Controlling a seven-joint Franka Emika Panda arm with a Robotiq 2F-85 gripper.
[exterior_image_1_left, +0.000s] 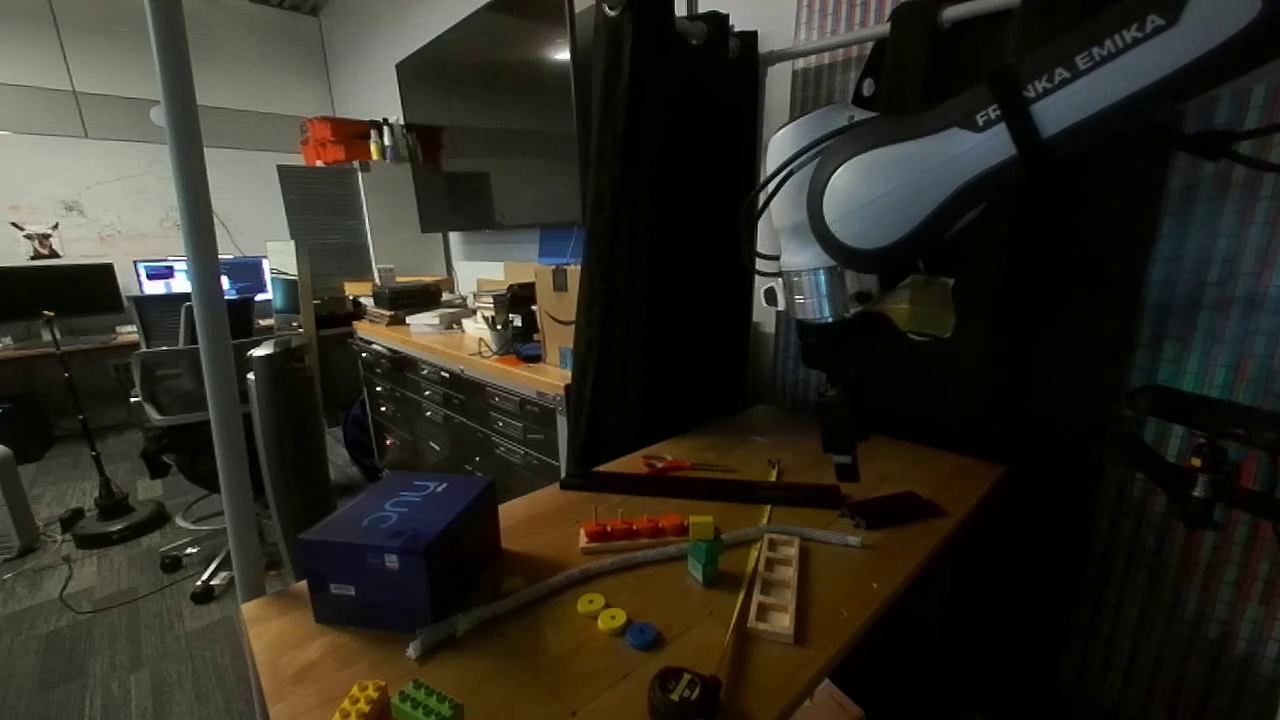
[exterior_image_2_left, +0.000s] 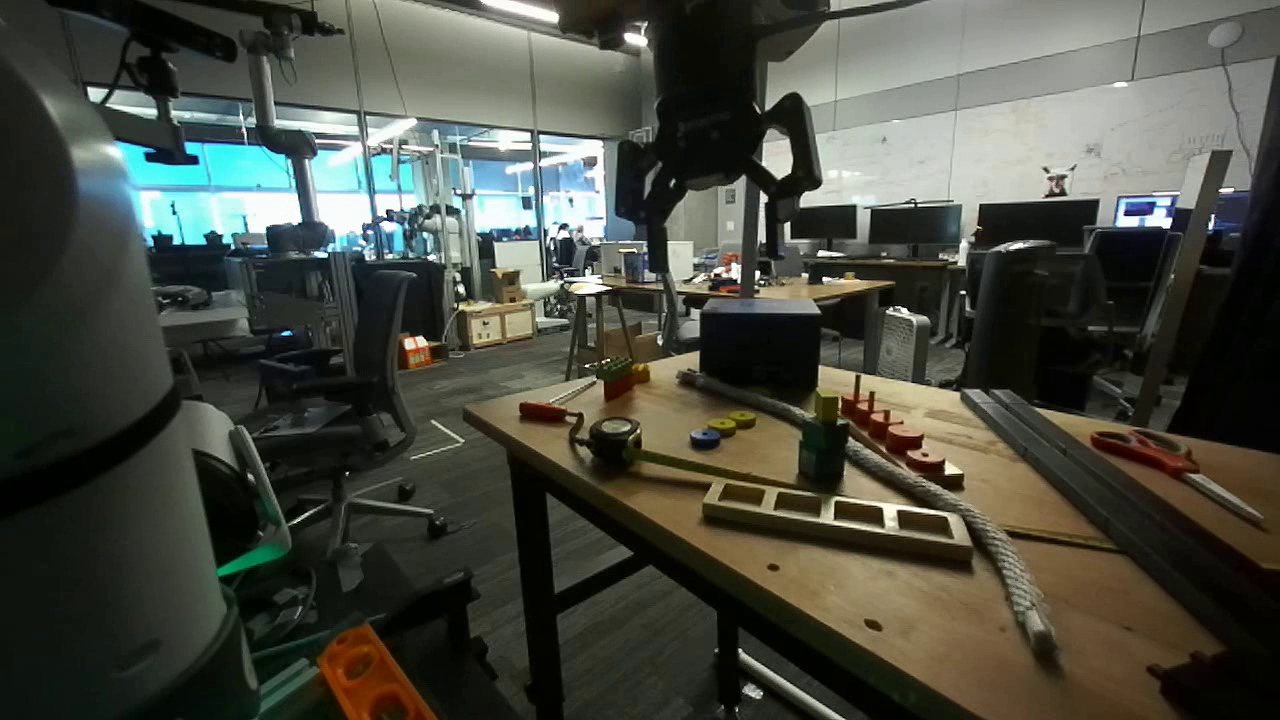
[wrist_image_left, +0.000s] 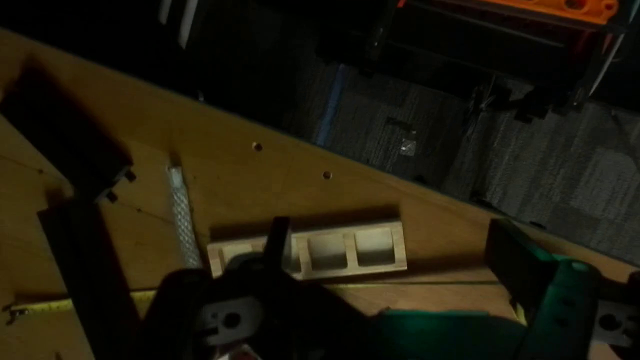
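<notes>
My gripper (exterior_image_2_left: 716, 246) hangs above the table with its two fingers spread wide and only air between them. In exterior view 1 the gripper (exterior_image_1_left: 846, 466) is dark and seen side-on, at the table's far right. In the wrist view a wooden tray with square compartments (wrist_image_left: 329, 277) lies below, partly covered by one of the fingers (wrist_image_left: 276, 245). The same tray (exterior_image_2_left: 786, 518) sits near the table edge. A green block with a yellow block on top (exterior_image_2_left: 823, 446) stands beside it. Red pieces on a pegged board (exterior_image_2_left: 906, 439) are behind a grey rope (exterior_image_2_left: 986, 536).
A tape measure (exterior_image_1_left: 684, 692) lies with its yellow blade stretched across the table. Yellow and blue discs (exterior_image_1_left: 642, 635), a dark blue box (exterior_image_1_left: 399, 552), red-handled scissors (exterior_image_2_left: 1148, 450) and black bars (exterior_image_2_left: 1080, 494) also occupy the tabletop. Bare wood lies along the table's near right edge.
</notes>
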